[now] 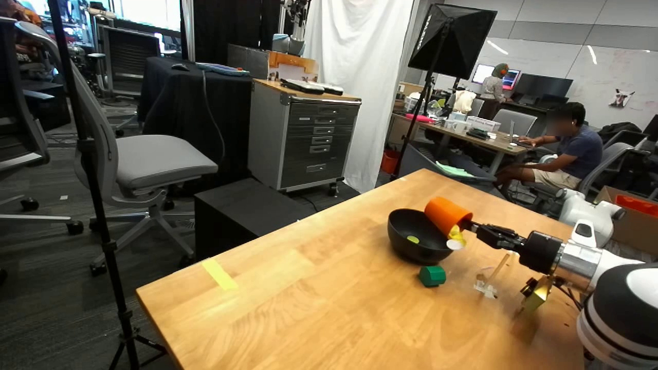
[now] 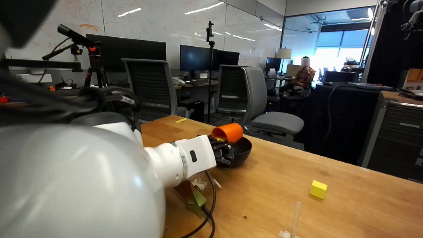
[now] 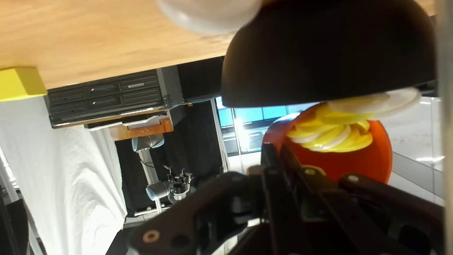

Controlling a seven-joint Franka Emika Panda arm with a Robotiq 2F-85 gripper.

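An orange cup [image 1: 446, 215] lies tipped on its side above the rim of a black bowl [image 1: 410, 246], its mouth angled downward. My gripper [image 1: 473, 226] is shut on the cup's wall near the mouth. In the wrist view, which is upside down, several yellow and white discs [image 3: 331, 136] fill the cup's mouth [image 3: 378, 157] and some reach past it beside the bowl [image 3: 327, 55]. A white disc [image 1: 455, 244] shows at the bowl's right rim; whether it is inside or outside, I cannot tell. One yellow-green disc [image 1: 413, 239] shows inside the bowl.
A green block [image 1: 432, 276] stands just in front of the bowl. The yellow cube [image 2: 318, 189] sits apart on the table. A clear upright piece [image 2: 295, 218] is near the table's front in exterior view 2. The table's left part [image 1: 296, 290] is bare.
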